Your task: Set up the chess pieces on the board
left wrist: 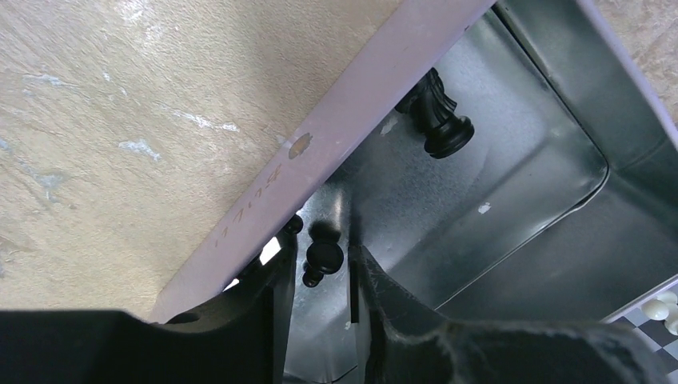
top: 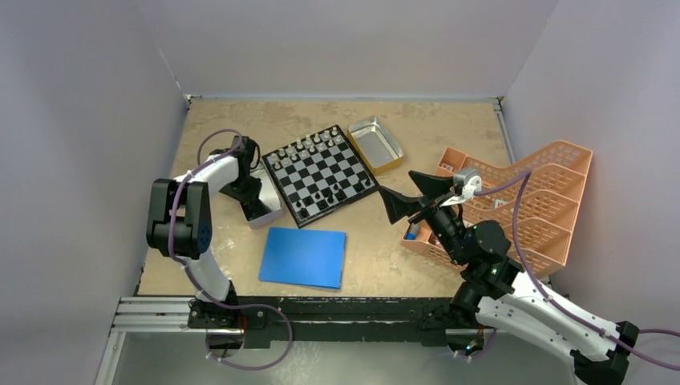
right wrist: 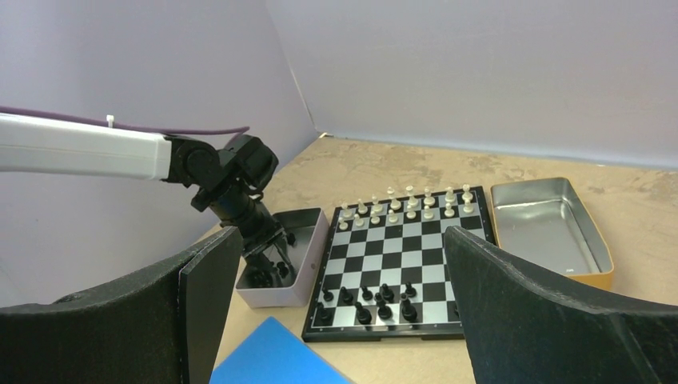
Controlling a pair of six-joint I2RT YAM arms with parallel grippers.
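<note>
My left gripper reaches into the lilac-rimmed tin [left wrist: 496, 232], part open, with a small black piece [left wrist: 325, 257] between or just beyond its fingertips; whether they touch it is unclear. A larger black piece [left wrist: 446, 132] lies at the tin's other end. The chessboard [top: 321, 172] holds white pieces along its far side and black pieces along its near side, as the right wrist view [right wrist: 392, 248] also shows. My right gripper [top: 405, 192] is open and empty above the table's right side, away from the board.
An empty gold-sided tin [top: 377, 144] stands right of the board. An orange organiser rack [top: 545, 200] fills the right side under my right arm. A blue mat [top: 301, 257] lies at the front, with bare table around it.
</note>
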